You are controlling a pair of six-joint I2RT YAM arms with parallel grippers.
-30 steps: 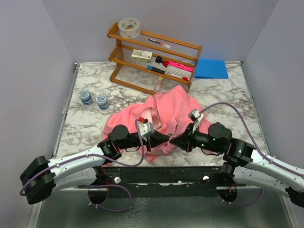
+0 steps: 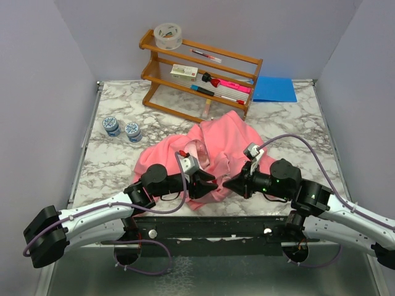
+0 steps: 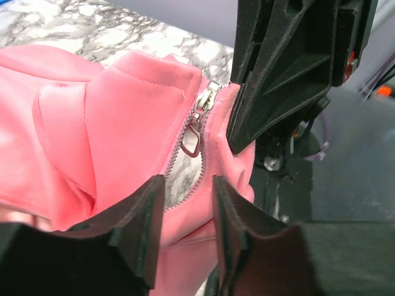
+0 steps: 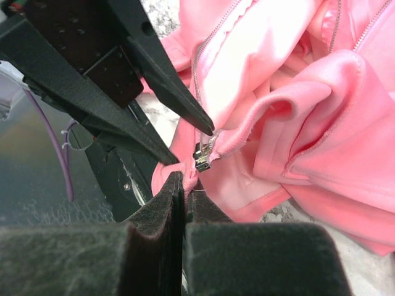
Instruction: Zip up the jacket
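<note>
The pink jacket (image 2: 228,142) lies bunched on the marble table. In the left wrist view the zipper slider and pull (image 3: 195,126) sit where the two toothed tapes meet. Below them my left gripper is open, nothing between its fingers. My right gripper is shut on a thin fold of pink cloth at the jacket's zipper end, just below the metal slider (image 4: 203,156) in the right wrist view, with the left gripper's fingers close above it.
A wooden rack (image 2: 185,83) with stationery, a blue sheet (image 2: 274,89) and two cans (image 2: 120,129) stand at the back. Bare marble shows at both sides of the jacket.
My left gripper has drawn slightly back to the left from the right gripper over the last second, and its fingers now look more open. The right arm has barely moved.
</note>
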